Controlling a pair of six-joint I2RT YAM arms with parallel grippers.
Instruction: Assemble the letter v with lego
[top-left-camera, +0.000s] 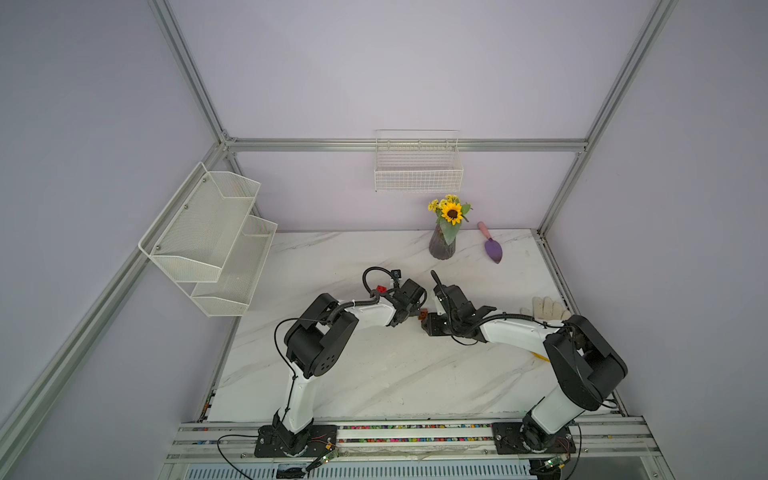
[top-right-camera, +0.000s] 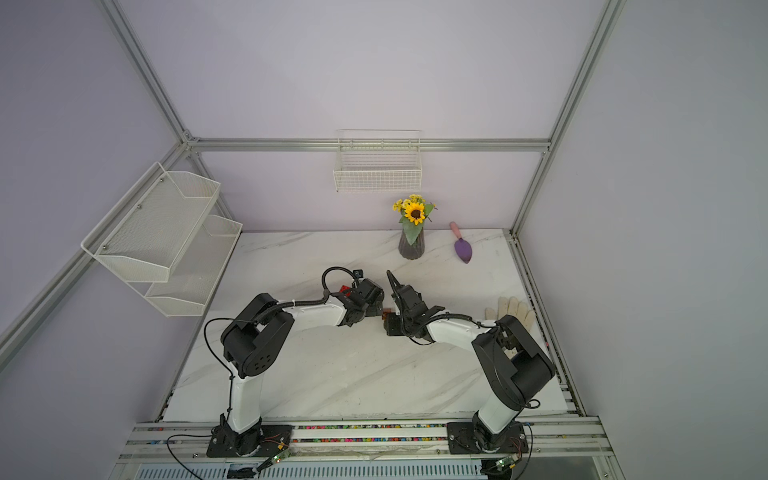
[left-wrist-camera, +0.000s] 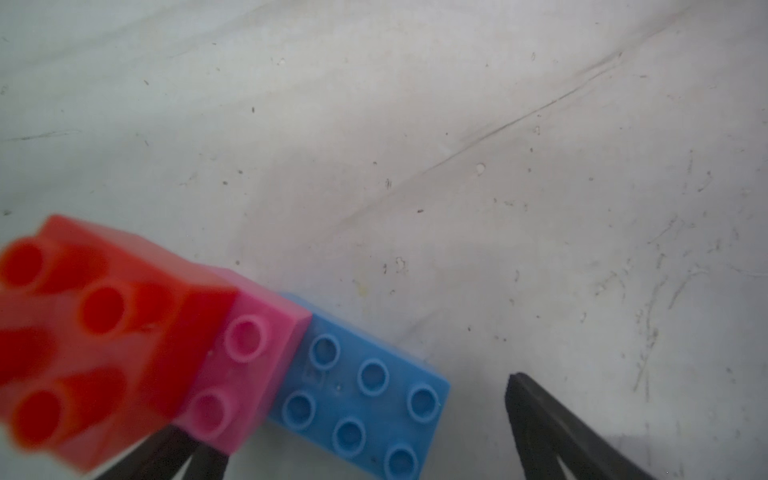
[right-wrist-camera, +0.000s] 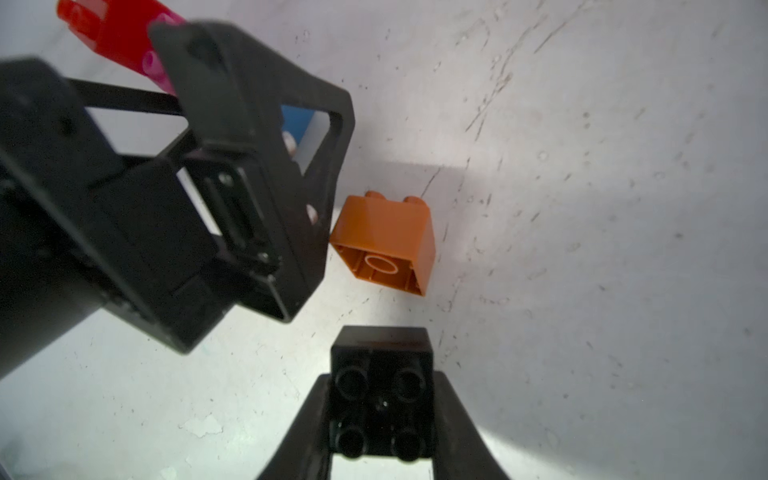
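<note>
In the right wrist view, my right gripper is shut on a black brick (right-wrist-camera: 381, 400), whose studs face the camera. Just beyond it an orange brick (right-wrist-camera: 384, 232) lies on its side on the table, hollow underside toward the black brick. My left gripper stands open, one finger (right-wrist-camera: 312, 216) close beside the orange brick. The left wrist view has a row of a red brick (left-wrist-camera: 104, 320), a pink brick (left-wrist-camera: 240, 344) and a blue brick (left-wrist-camera: 360, 384); the blue brick appears between the open fingers, the left one partly hidden behind the row.
A flower vase (top-left-camera: 442, 241) and a purple trowel (top-left-camera: 492, 249) stand and lie at the back. Pale gloves (top-right-camera: 512, 310) rest at the right edge. The front middle of the white table (top-left-camera: 400, 376) is clear.
</note>
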